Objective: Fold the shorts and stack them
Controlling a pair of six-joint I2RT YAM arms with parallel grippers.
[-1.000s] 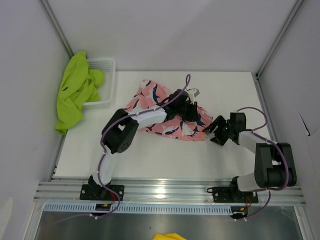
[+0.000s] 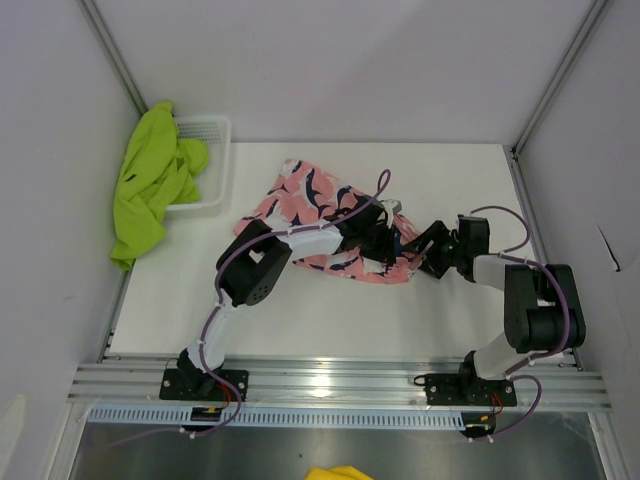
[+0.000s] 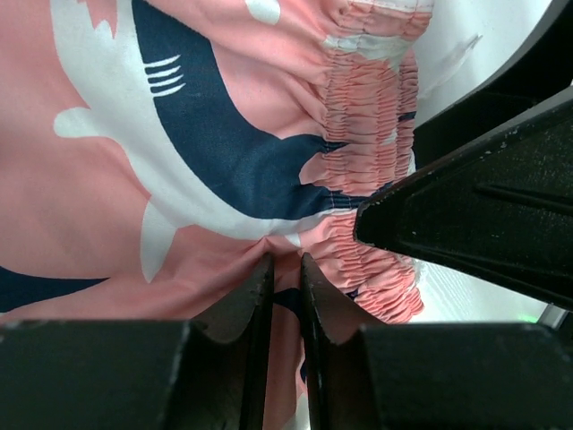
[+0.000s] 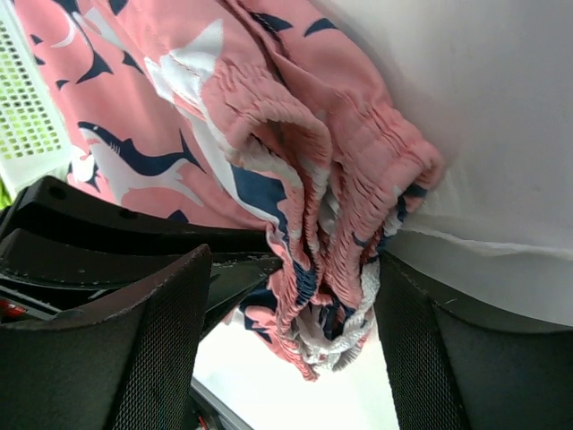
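Note:
Pink shorts (image 2: 310,195) with a navy and white shark print lie spread on the table, their elastic waistband toward the right. My left gripper is over the waistband end, its fingertips close together and pressed down at the cloth. Whether a fold is pinched there is hidden. From the right, my right gripper stands open around the bunched waistband (image 4: 358,179), with cloth between its spread fingers. In the left wrist view, the dark fingers (image 3: 474,197) of the right gripper reach in beside the waistband.
At the back left stands a white basket (image 2: 218,185) with a bright green cloth (image 2: 150,185) draped over its side. The table front (image 2: 300,325) is clear. A yellow item (image 2: 337,473) shows below the front edge.
My left gripper has come down and slightly forward onto the shorts.

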